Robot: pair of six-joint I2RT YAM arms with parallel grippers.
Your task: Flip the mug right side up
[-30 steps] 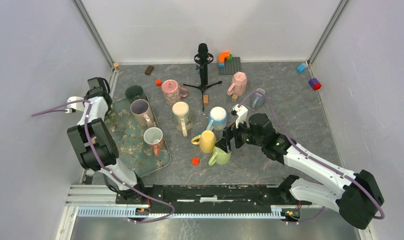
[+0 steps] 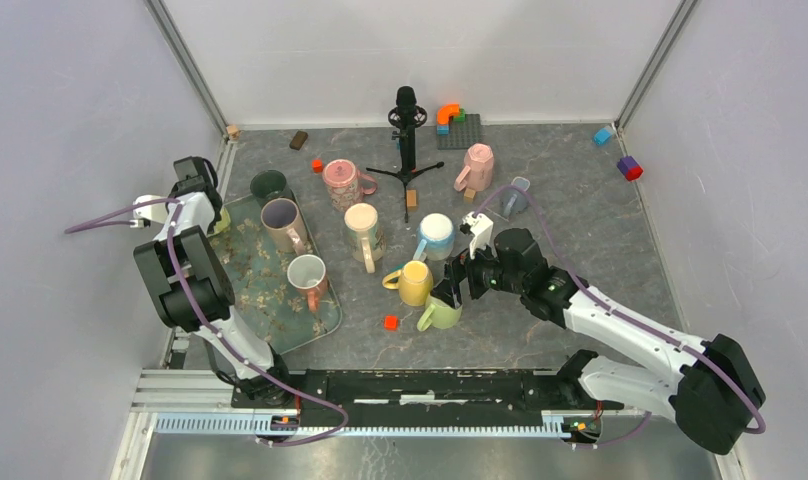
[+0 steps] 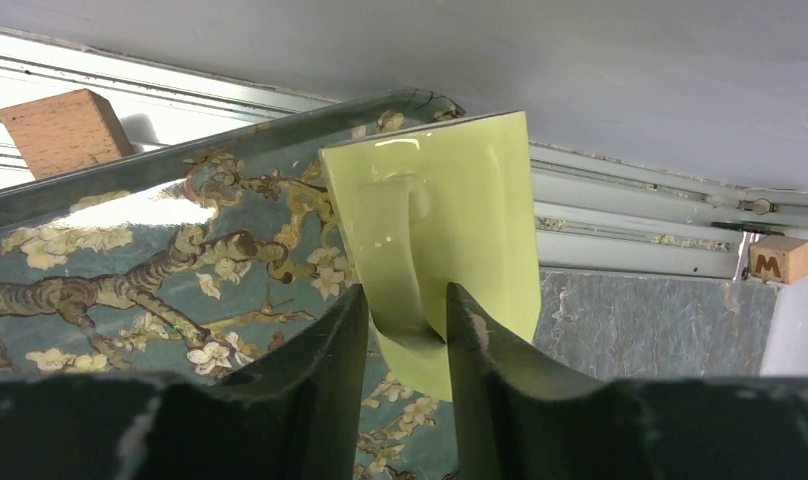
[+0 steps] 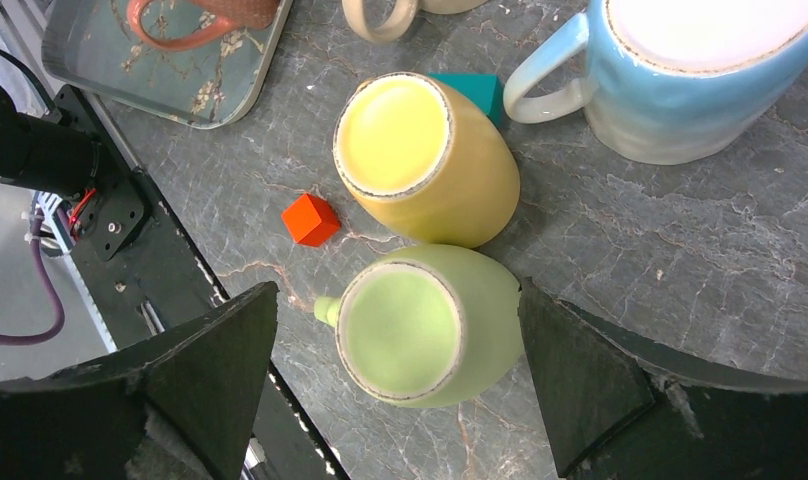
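Note:
In the left wrist view a pale yellow-green mug lies in the back corner of the flowered tray, its handle facing up. My left gripper is part open, its fingertips around the lower part of that handle; whether they touch it is unclear. In the top view it is mostly hidden by the arm. My right gripper is open above an upside-down green mug, which stands beside an upside-down yellow mug.
Several mugs stand on the tray and table, among them a blue mug. A black stand is at the back, a red cube at the front. The table's right side is fairly clear; walls border the sides.
My left gripper has shifted very slightly, with more of the yellow-green mug showing beside it in the top view. My right gripper has moved down slightly.

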